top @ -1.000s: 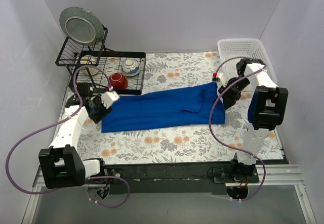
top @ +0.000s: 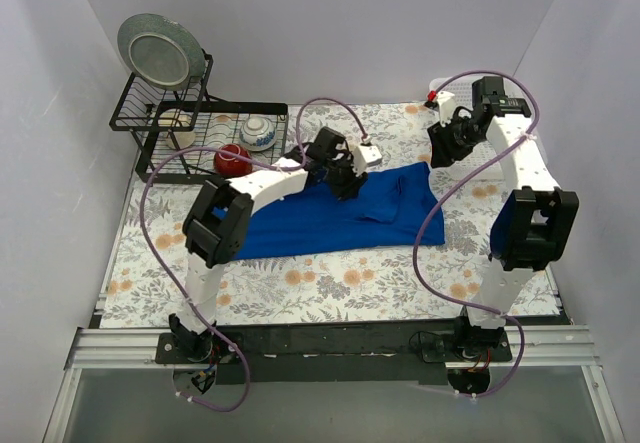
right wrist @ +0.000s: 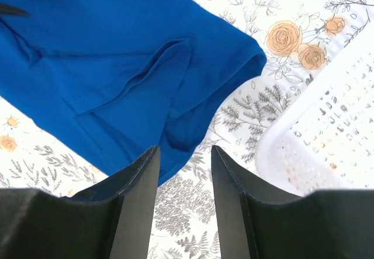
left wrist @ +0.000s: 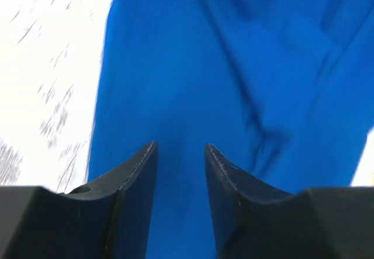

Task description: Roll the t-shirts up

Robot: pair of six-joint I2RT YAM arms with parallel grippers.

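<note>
The blue t-shirt [top: 310,225] lies spread as a long flat strip across the table, with a fold [right wrist: 175,54] turned over near its right end. Above the middle of the shirt, my left gripper [top: 348,191] hangs with its fingers apart; mostly blue cloth shows beyond them in the left wrist view, and nothing is between them. Past the shirt's right end my right gripper [top: 440,155] stands open. Its fingers [right wrist: 143,183] are parted over the cloth's edge and the patterned tablecloth, without holding anything.
A white basket [right wrist: 280,136] sits at the back right, partly behind the right arm. On the back left stands a black dish rack [top: 215,110] with a red bowl [top: 232,161], a patterned bowl [top: 257,133] and a plate [top: 160,51]. Patterned tablecloth [top: 340,288] is bare in front of the shirt.
My left gripper has swept right from the shirt's left end to above its middle. The right gripper moved toward the back of the table, near the shirt's right end. The shirt looks unmoved.
</note>
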